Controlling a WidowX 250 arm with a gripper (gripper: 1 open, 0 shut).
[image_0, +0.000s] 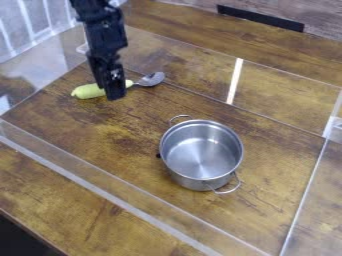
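My dark gripper (107, 79) is lowered over a spoon with a pale yellow-green handle (86, 91) and a metal head (154, 78). Its fingers straddle the handle's middle; whether they touch it I cannot tell. A steel pot (201, 155) with two wire handles stands to the right and nearer the viewer.
The wooden table (94, 170) is clear around the spoon and pot. Clear panels or edges run along the table's sides.
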